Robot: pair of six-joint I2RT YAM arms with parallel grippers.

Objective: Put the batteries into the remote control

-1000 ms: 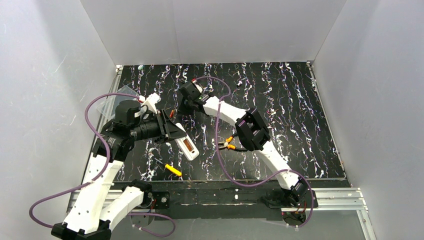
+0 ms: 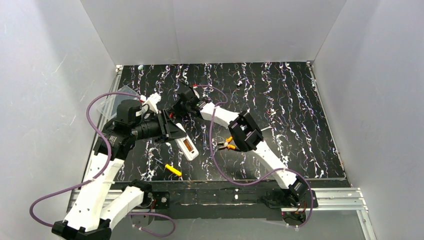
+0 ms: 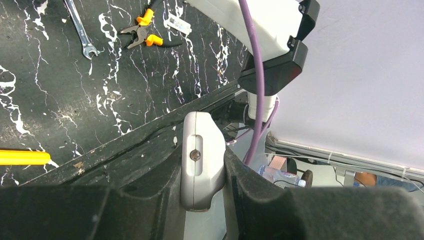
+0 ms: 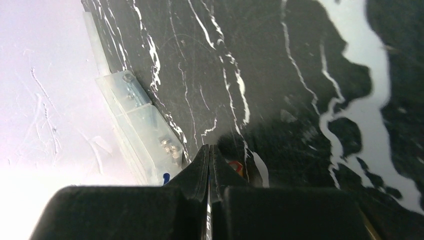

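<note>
The white remote control (image 2: pixel 192 152) is gripped at one end, with my left gripper shut on it above the table. Its open compartment (image 2: pixel 188 145) faces up in the top view and shows brown inside; whether a battery lies there I cannot tell. In the right wrist view my right gripper is shut, its fingertips low over the table. An orange-red battery (image 4: pixel 237 167) peeks out just behind and beside those fingers, mostly hidden by them. From above, a bit of the same battery (image 2: pixel 171 115) shows by the right gripper's tip.
A clear plastic box (image 4: pixel 150 132) with small items stands at the left wall. The yellow screwdriver (image 2: pixel 173 170), a wrench (image 3: pixel 80 30) and orange-handled pliers (image 2: pixel 228 144) lie near the front. Purple cables loop along both arms. The table's right half is largely clear.
The left arm and remote look still.
</note>
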